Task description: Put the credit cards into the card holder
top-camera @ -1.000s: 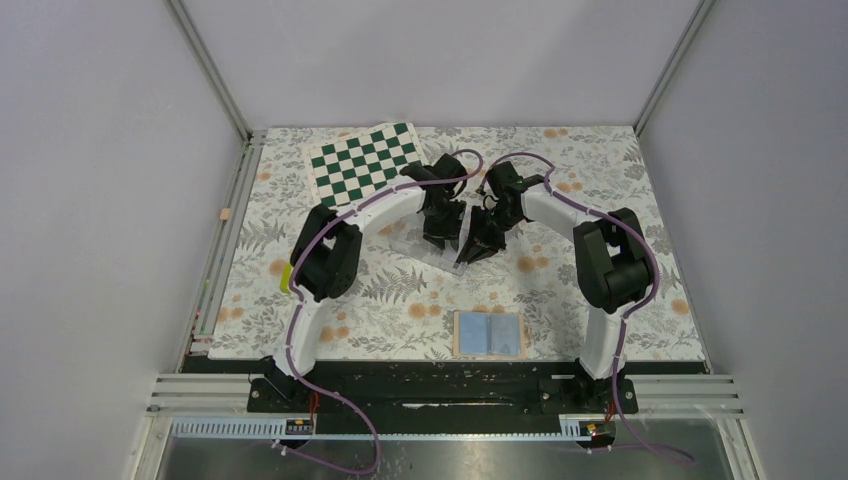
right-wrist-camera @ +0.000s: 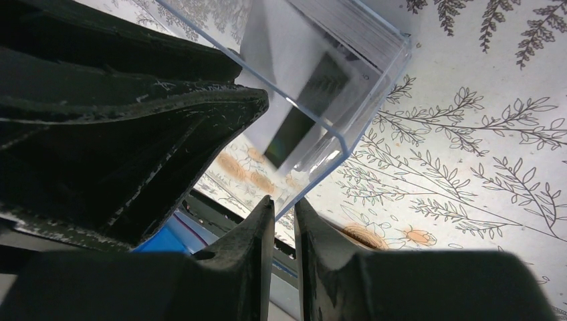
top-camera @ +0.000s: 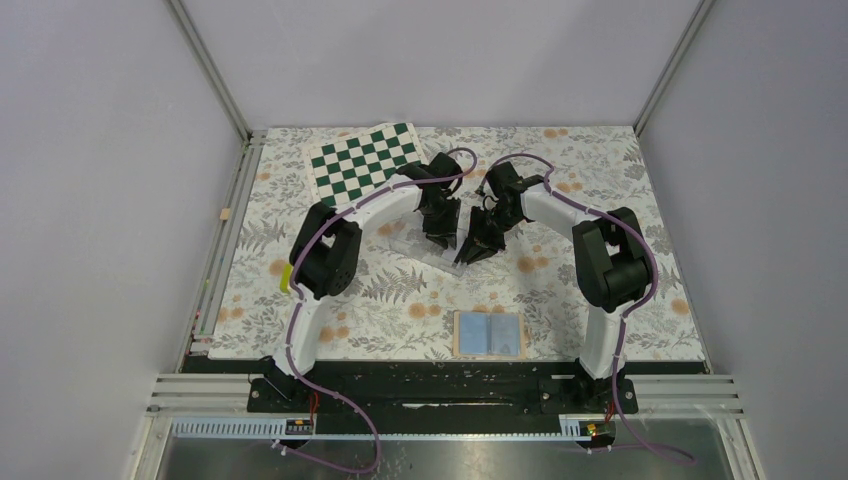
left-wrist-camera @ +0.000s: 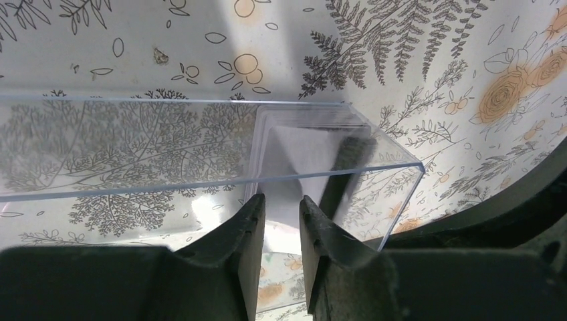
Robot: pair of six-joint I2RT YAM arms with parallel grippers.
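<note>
A clear, open-topped box (top-camera: 440, 262) lies on the patterned cloth between my two arms. A whitish card with a dark stripe (left-wrist-camera: 348, 160) leans inside its end in the left wrist view, and the same card (right-wrist-camera: 294, 137) shows through the clear wall in the right wrist view. Over the box, my left gripper is partly open, its fingertips apart near the card's lower part; no firm hold on the card shows. My right gripper is shut on the clear box's end edge.
A flat piece with two blue panels (top-camera: 489, 334) lies at the table's front edge. Toward the back left is a green-and-white checkered board (top-camera: 365, 162). A yellow thing (top-camera: 286, 278) is partly behind the left arm. Cloth on the right is clear.
The left gripper has shifted slightly left over the box. The right arm and the box look unmoved.
</note>
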